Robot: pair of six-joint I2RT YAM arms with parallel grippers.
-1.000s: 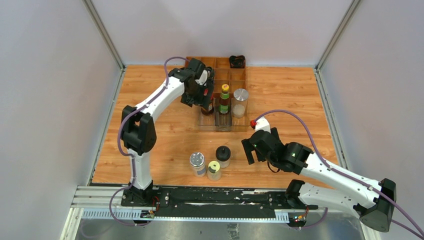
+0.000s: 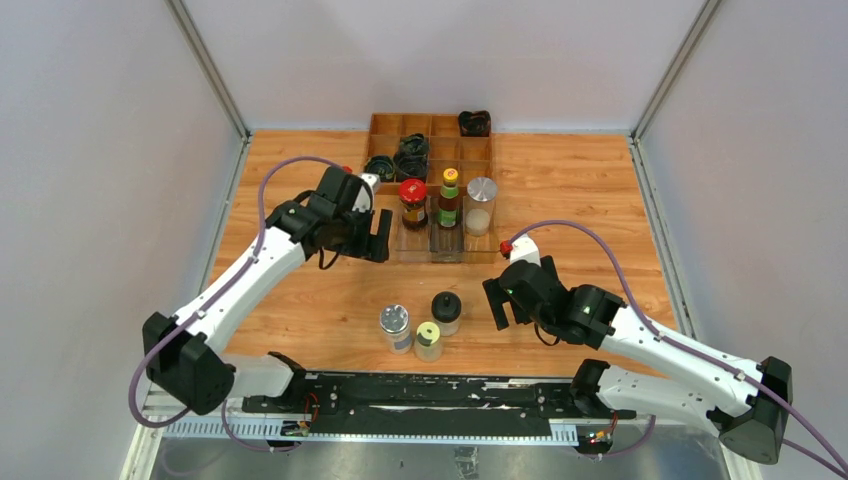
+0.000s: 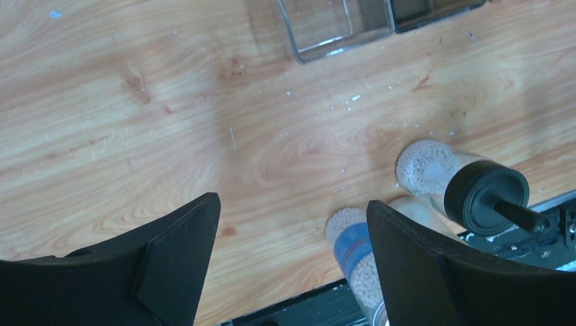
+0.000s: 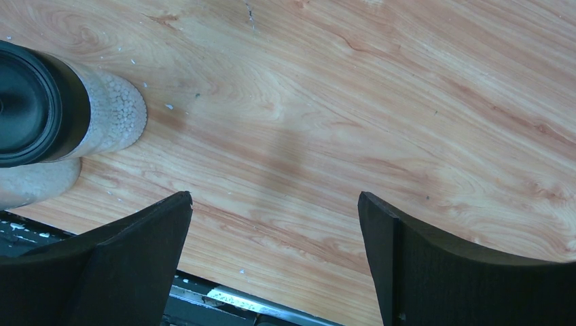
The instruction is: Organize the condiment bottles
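The wooden-and-clear rack at the back holds a red-capped jar, a yellow-capped sauce bottle and a tall silver-lidded container. In front stand three containers: a silver-topped shaker with blue label, a yellow-topped one, and a black-lidded one, also seen in both wrist views. My left gripper hangs left of the rack's front, fingers apart and empty, above bare table. My right gripper stands open and empty, right of the black-lidded container.
Dark empty-looking items sit in the back compartments. Bare table lies either side of the rack and between it and the front containers. The black rail runs along the front edge.
My left gripper has moved from over the red-capped jar toward the front and left, uncovering that jar. The right arm and the containers have not moved.
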